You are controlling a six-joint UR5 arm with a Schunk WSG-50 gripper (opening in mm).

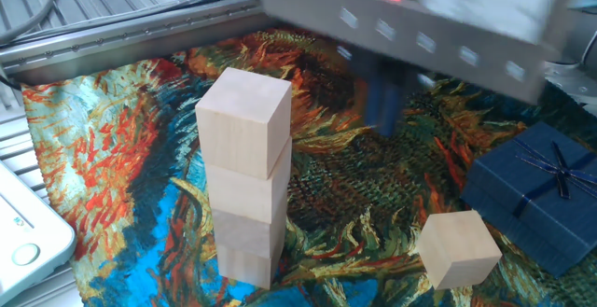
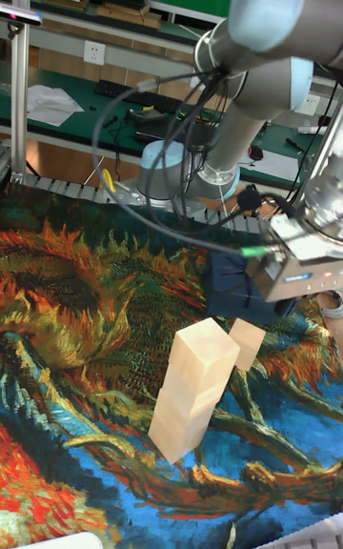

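Several pale wooden blocks stand stacked in a slightly uneven tower [image 1: 244,172], which also shows in exterior view 3 as a leaning-looking column [image 2: 192,386]. A single wooden block [image 1: 457,249] rests alone on the cloth to the tower's right; in exterior view 3 this lone block [image 2: 245,344] is partly hidden behind the tower. My gripper [image 1: 382,120] hangs above the cloth, right of and behind the tower, apart from every block. Its dark blue fingers are motion-blurred, so their opening cannot be made out. No block shows at them.
A dark blue gift box [image 1: 539,190] with a ribbon bow sits right of the lone block. A white device [image 1: 28,237] occupies the left edge. The painted cloth [image 1: 103,139] is bare left of the tower and between tower and lone block.
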